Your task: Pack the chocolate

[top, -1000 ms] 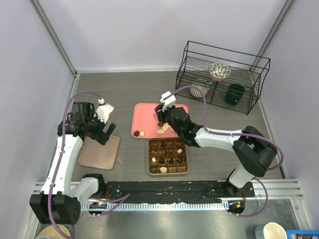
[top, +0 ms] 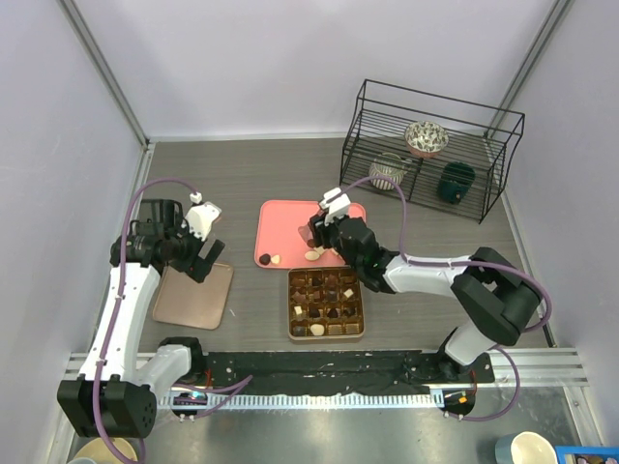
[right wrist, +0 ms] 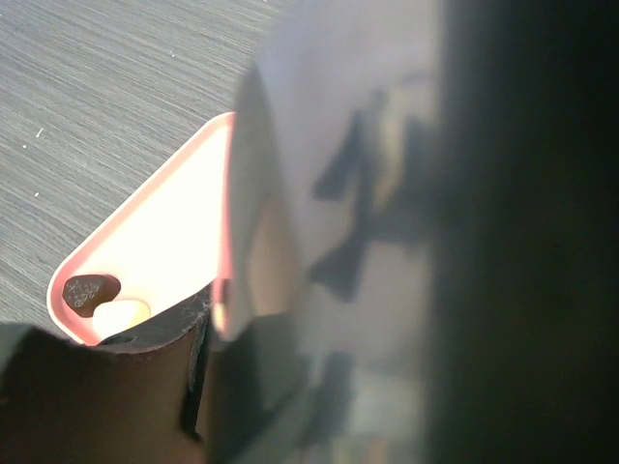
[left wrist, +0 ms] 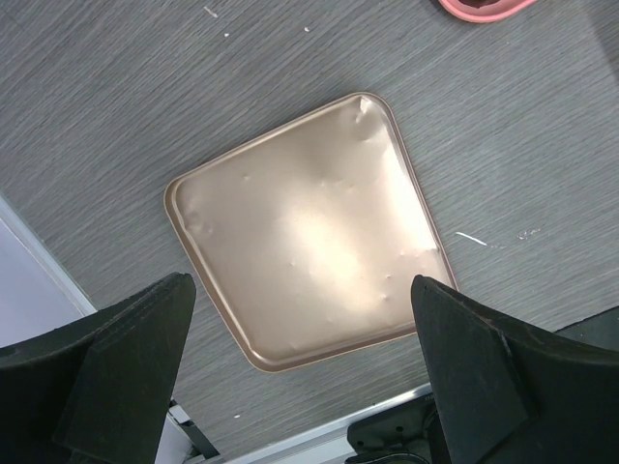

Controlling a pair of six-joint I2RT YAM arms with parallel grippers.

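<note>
On the table's middle lies a pink tray (top: 279, 227) with several dark and pale chocolates. Below it stands a gold box (top: 326, 336) divided into compartments, many holding chocolates. My right gripper (top: 309, 235) is over the tray's centre, by the dark fingers' look open, with a dark chocolate (top: 310, 243) beneath. In the right wrist view a finger blocks most of the scene; a dark chocolate (right wrist: 91, 293) and a pale chocolate (right wrist: 121, 316) show at the tray's corner. A flat gold lid (left wrist: 309, 232) lies under my left gripper, which is open and empty.
A black wire rack (top: 430, 159) with a patterned bowl (top: 427, 138), a striped cup (top: 387, 172) and a green cup (top: 456, 182) stands at the back right. The table between lid and box is clear.
My right gripper has shifted slightly to the right over the pink tray. The left arm, the box and the lid have stayed put.
</note>
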